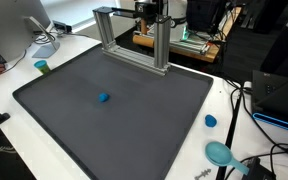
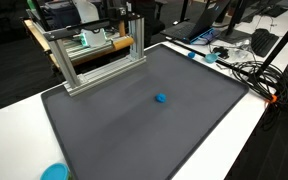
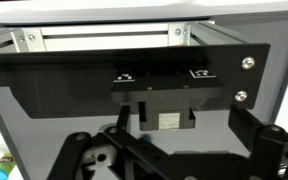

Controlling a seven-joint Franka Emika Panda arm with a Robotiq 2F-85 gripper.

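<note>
My gripper stands open in the wrist view, its two dark fingers spread wide on either side of a black bracket with a pale square plate. No object shows held between them. A small blue object [image 1: 104,97] lies alone on the large dark grey board [image 1: 134,140]; exterior view 2 shows the same blue piece [image 2: 161,98] near the board's middle. In neither exterior view can the gripper's fingertips be made out.
A metal frame [image 2: 109,68] rises at the board's edge. Outside the board are a green-and-blue cup [image 1: 42,66], a blue round piece [image 1: 210,121] and a teal bowl [image 1: 224,155] near black cables. A laptop [image 2: 189,30] sits farther back. Most of the board is bare.
</note>
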